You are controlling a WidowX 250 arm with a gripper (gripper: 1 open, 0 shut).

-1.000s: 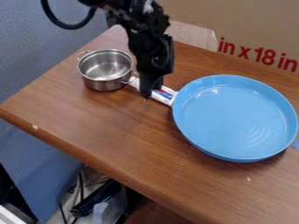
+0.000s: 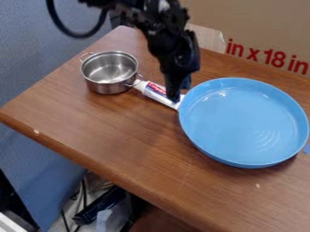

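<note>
A white toothpaste tube with red and blue print (image 2: 154, 91) lies on the wooden table between a small steel pot (image 2: 109, 70) and a round blue plate (image 2: 242, 125). My black gripper (image 2: 179, 89) hangs from above over the tube's right part, close to the plate's left edge. Its fingers are dark and overlapped, so whether they are open or shut, or touch the tube, is unclear.
The wooden table (image 2: 109, 136) is clear at the front left. A cardboard box (image 2: 259, 32) stands behind it at the back right. Beyond the left edge are a blue-grey surface and some bags and cables below.
The gripper has moved right along the tube toward the plate, and is slightly higher than one second ago at the arm's upper part. The pot, tube and plate appear unmoved.
</note>
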